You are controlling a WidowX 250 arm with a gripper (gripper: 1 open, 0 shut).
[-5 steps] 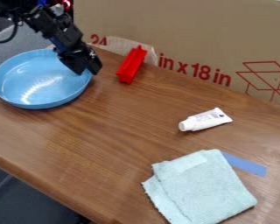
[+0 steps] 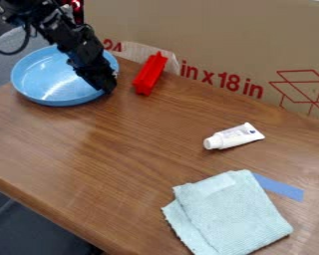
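Observation:
My black gripper (image 2: pixel 101 78) reaches down from the top left to the right side of a blue round tray (image 2: pixel 49 88) at the left edge of the wooden table. Its fingertips are at or over the tray's rim; whether they are open or shut on it is too dark and small to tell.
A red object (image 2: pixel 151 73) lies right of the gripper. A white tube (image 2: pixel 233 137) is at the right, with a folded pale cloth (image 2: pixel 226 212) and a blue strip (image 2: pixel 279 187) nearer the front. A cardboard box (image 2: pixel 229 45) stands behind. The table's middle is clear.
The blue tray has shifted back and slightly right, away from the front. The gripper has moved a little lower at the tray's right side.

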